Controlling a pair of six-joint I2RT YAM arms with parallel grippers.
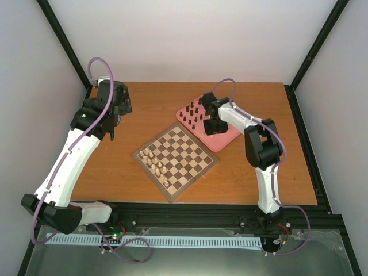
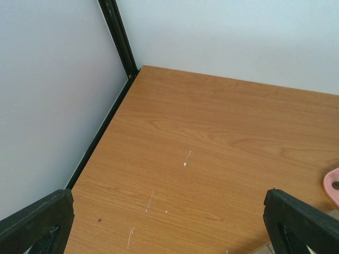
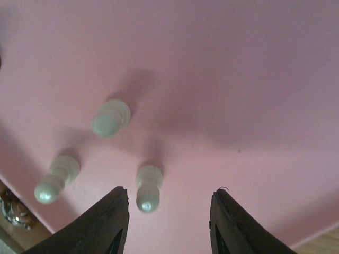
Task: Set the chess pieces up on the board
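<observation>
The chessboard (image 1: 190, 155) lies centred with white pieces (image 1: 155, 164) along its left side. Dark pieces (image 1: 192, 115) stand on the pink tray (image 1: 224, 141) behind it. My right gripper is low over the tray, fingers apart, with a pale pawn (image 3: 148, 188) between and just beyond the fingertips; whether they touch it cannot be told. Two more pale pawns (image 3: 111, 118) stand to its left in the right wrist view. My left gripper is raised at the table's left, open and empty.
Bare wooden tabletop (image 2: 196, 127) surrounds the board and tray. Side walls and dark frame rails (image 1: 306, 155) bound the workspace.
</observation>
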